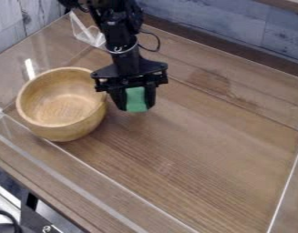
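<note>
My black gripper [133, 84] hangs in the upper middle of the camera view, shut on a green object [134, 99] held low over the wooden table. Just left of it is a tan bowl [60, 120] with nothing visible inside.
The bare table [206, 164] is clear to the right and in front. Clear plastic-like items stand at the left edge and upper left. A blue-grey plank wall [249, 27] runs along the back. A black cable shows at the bottom left corner.
</note>
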